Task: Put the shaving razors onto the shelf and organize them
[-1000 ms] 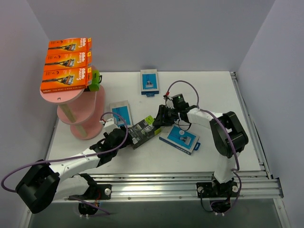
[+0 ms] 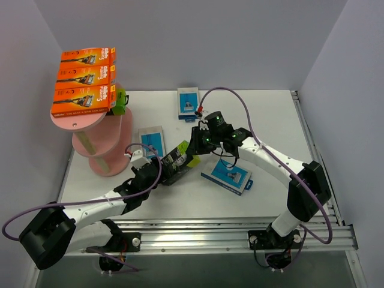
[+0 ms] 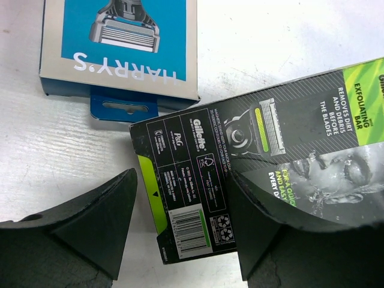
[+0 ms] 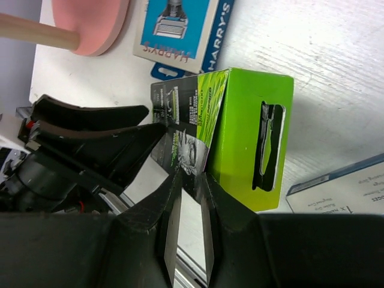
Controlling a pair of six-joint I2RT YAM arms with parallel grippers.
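Observation:
A black and green Gillette box sits at mid-table between my two grippers. Its barcode end lies below my left gripper, whose fingers are apart: one beside the end, one over the printed face. In the right wrist view the bright green end of the box faces the camera. My right gripper is slightly open, its fingertips in front of the box's lower part; contact is unclear. The pink tiered shelf stands at the left, carrying orange razor boxes on top and a green box beneath them.
One blue Harry's box lies just behind the Gillette box, near the left fingers. Another Harry's box is at the back, and a third blue box lies to the right. The table's right side is otherwise clear.
My right gripper has moved left, toward the left gripper, while its elbow swung outward. The Gillette box has turned, its right end shifting left and back. The left arm is nearly still.

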